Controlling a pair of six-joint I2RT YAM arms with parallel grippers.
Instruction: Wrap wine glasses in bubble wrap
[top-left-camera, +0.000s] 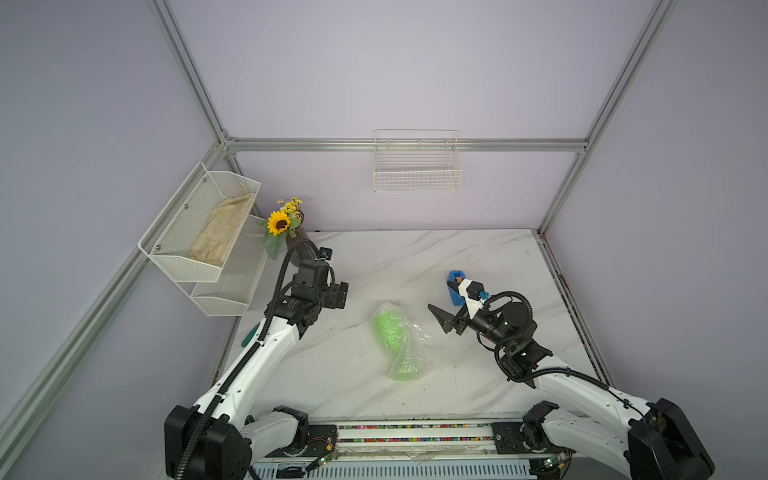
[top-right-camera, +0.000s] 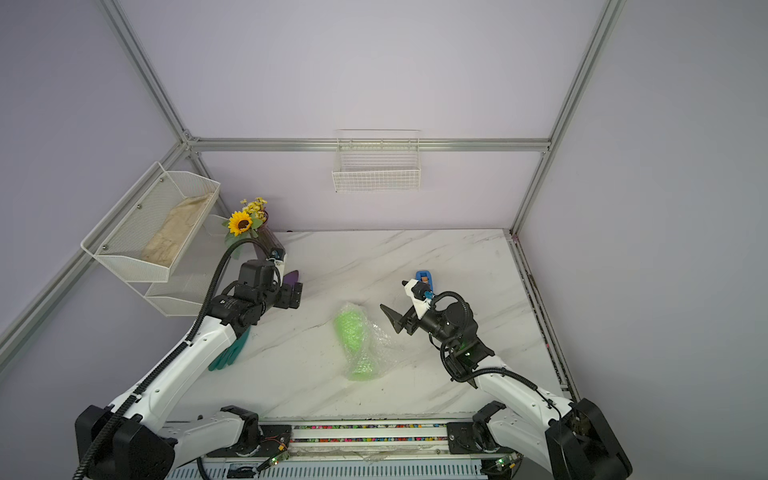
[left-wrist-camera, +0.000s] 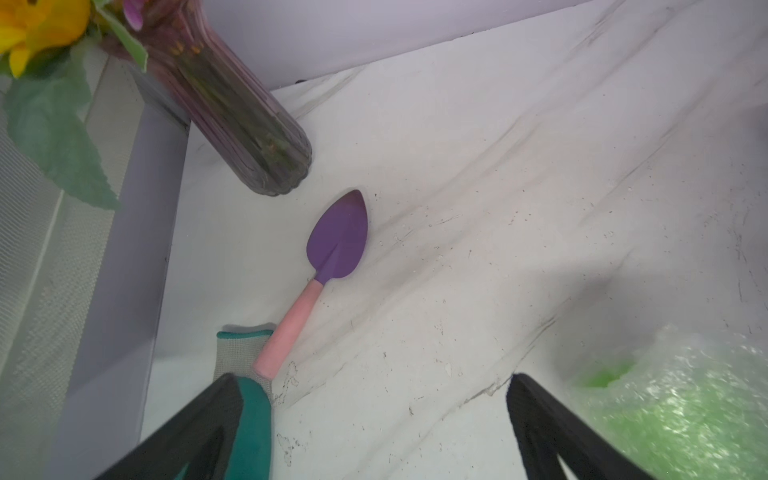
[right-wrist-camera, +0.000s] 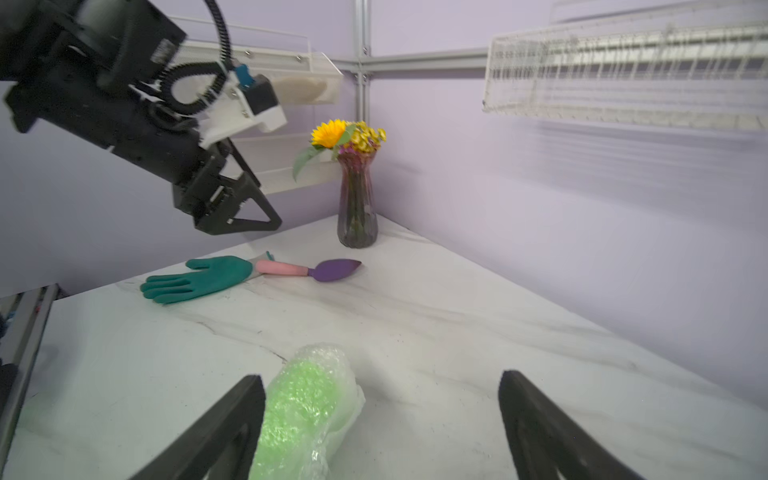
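Observation:
A green item wrapped in crumpled bubble wrap (top-left-camera: 390, 340) lies mid-table, also at lower right in the left wrist view (left-wrist-camera: 688, 408) and lower left in the right wrist view (right-wrist-camera: 304, 408); any glass inside cannot be made out. My left gripper is raised left of it, open and empty, above the glove and trowel side. My right gripper is raised right of the bundle, its fingers wide open with nothing between them.
A blue tape dispenser (top-left-camera: 457, 294) sits behind the right gripper. At left are a trowel (left-wrist-camera: 336, 236), teal glove (left-wrist-camera: 248, 424), flower vase (right-wrist-camera: 357, 208) and wire shelf (top-left-camera: 176, 264). The back centre of the table is clear.

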